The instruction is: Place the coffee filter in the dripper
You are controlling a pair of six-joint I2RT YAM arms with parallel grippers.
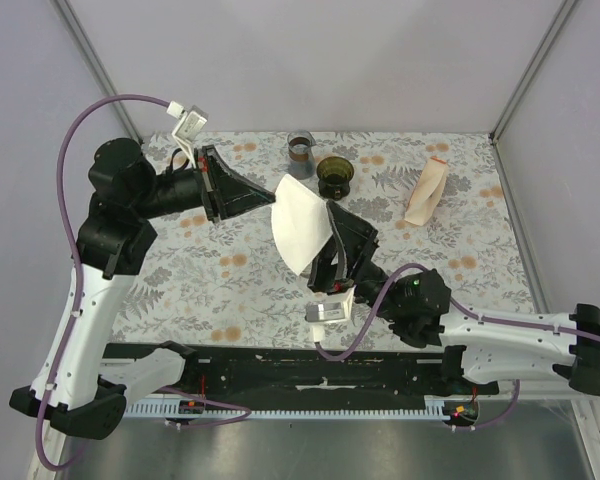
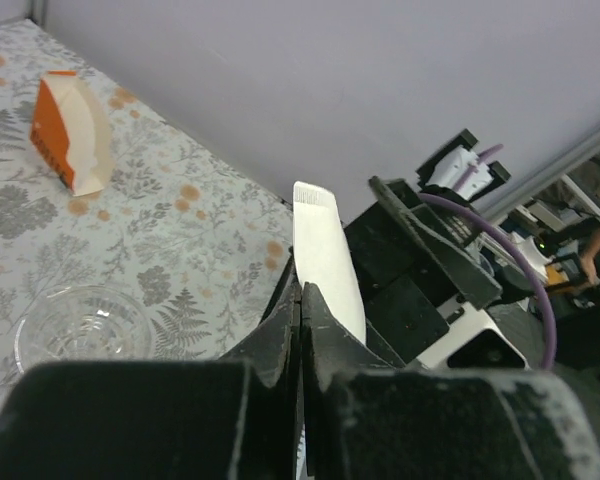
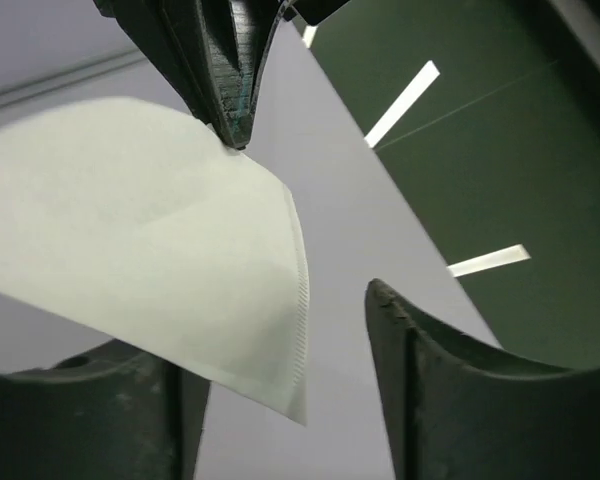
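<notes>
A white coffee filter (image 1: 299,227) hangs between the grippers above the table. My left gripper (image 1: 269,198) is shut with its tips on the filter's upper edge; in the left wrist view the filter (image 2: 325,260) rises edge-on from those tips. My right gripper (image 1: 335,258) is part open beside the filter's lower right; in the right wrist view the filter (image 3: 140,230) reaches over one finger, while the other stands apart from it. A dark olive dripper (image 1: 335,176) sits at the back of the table.
A glass carafe (image 1: 300,152) stands left of the dripper. A paper pack of filters (image 1: 427,190) lies at the right. A clear round vessel (image 2: 83,330) is on the table below the grippers, largely hidden from above. The table's left part is clear.
</notes>
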